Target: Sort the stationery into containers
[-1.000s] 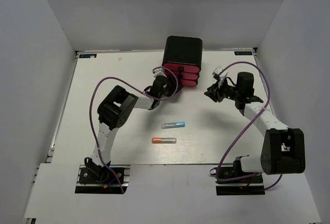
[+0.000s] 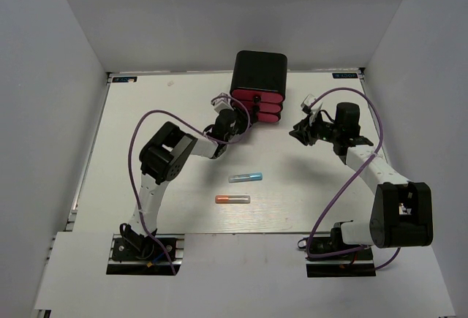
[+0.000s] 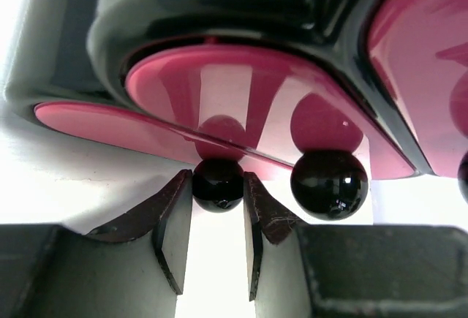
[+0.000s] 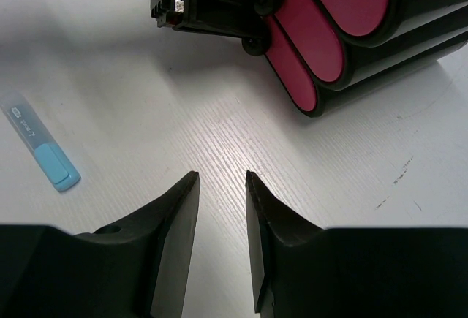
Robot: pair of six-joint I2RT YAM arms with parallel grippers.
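A black cabinet (image 2: 260, 71) with red drawer fronts stands at the back; its drawers look closed. My left gripper is at the lowest drawer (image 3: 117, 126), its fingertips close on both sides of that drawer's round black knob (image 3: 218, 195); whether they press on it cannot be told. Right of the cabinet, my right gripper hangs over bare table, fingers part open with nothing between. A clear case with a blue end (image 2: 246, 177) lies mid-table. Nearer the front is a clear case with an orange end (image 2: 232, 199).
The middle drawer's knob (image 3: 329, 184) sits close beside my left fingers. Cables loop over both arms. White table (image 2: 307, 194) is clear at the left and around the front right; walls bound the sides and back.
The left gripper has shifted very slightly at the cabinet front. The right arm, the cabinet and both cases look unmoved.
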